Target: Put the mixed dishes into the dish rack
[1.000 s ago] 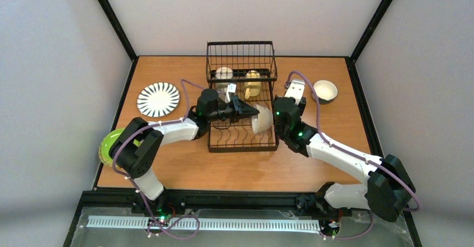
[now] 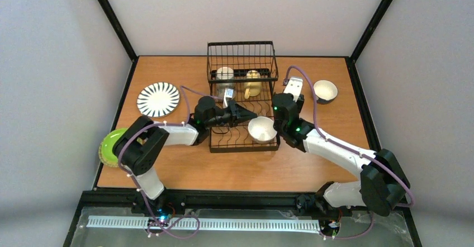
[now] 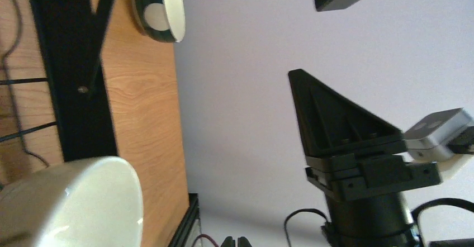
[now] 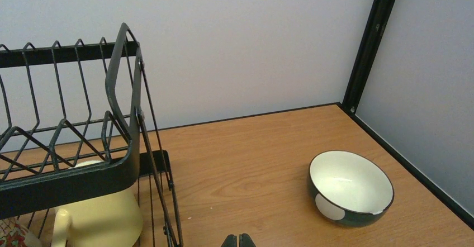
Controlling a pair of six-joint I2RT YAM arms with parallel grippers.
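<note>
A white bowl [image 2: 261, 130] rests at the lower rack's front right, its mouth facing up. My left gripper [image 2: 255, 115] is shut just behind and left of it. In the left wrist view the bowl [image 3: 84, 208] lies apart from the left fingertips [image 3: 228, 242], and nothing shows between them. To the right of the black two-tier rack [image 2: 243, 150], my right gripper points toward the back wall, shut with nothing seen in it. A dark bowl with a white inside [image 4: 351, 188] stands on the table at right. Left of the rack lies a striped plate [image 2: 158, 99].
A yellow mug [image 2: 252, 85] and a pale cup [image 2: 224, 74] stand in the back of the rack's lower tier. A green plate [image 2: 108, 149] sits at the left edge, partly behind my left arm. The table's front strip is clear.
A second ago the white bowl was tipped on its side against the left fingertips; now its mouth faces up, slightly nearer the front. Both arms have barely moved.
</note>
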